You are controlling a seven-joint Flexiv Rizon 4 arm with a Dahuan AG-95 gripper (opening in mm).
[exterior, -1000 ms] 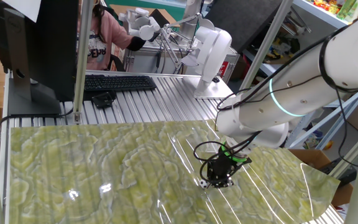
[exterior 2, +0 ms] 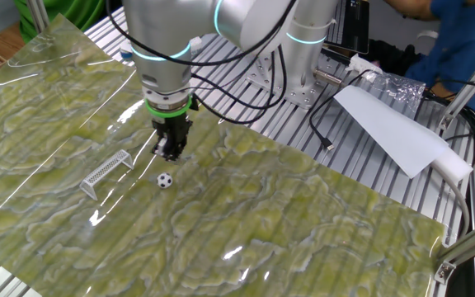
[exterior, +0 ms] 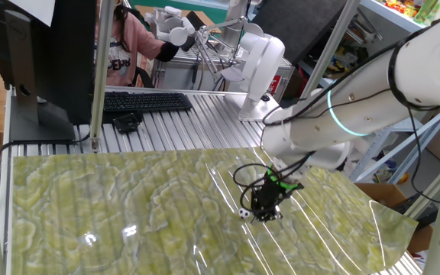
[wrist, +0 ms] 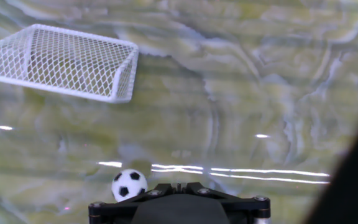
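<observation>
A small black-and-white football (wrist: 129, 185) lies on the green marbled sheet, just left of my gripper in the wrist view. The fingers are drawn together, with nothing visible between them. Whether they touch the ball cannot be told. A white toy goal with netting (wrist: 73, 65) stands at the upper left there, apart from the ball. Exterior view 2 has the goal (exterior 2: 105, 173) to the left of the ball (exterior 2: 164, 180), with my gripper (exterior 2: 168, 153) close behind the ball. In exterior view 1 the ball (exterior: 244, 213) shows at the left side of my gripper (exterior: 266, 215).
The glossy marbled sheet (exterior: 113, 198) is bare around the goal and ball. Behind it stand a keyboard (exterior: 147, 101), a monitor (exterior: 44, 76) and a white desk device (exterior: 258, 72). Loose cables and a white sheet (exterior 2: 390, 128) lie near the arm's base.
In exterior view 1 my gripper has shifted slightly up and left, toward the far side. The ball has moved the same way, staying beside it.
</observation>
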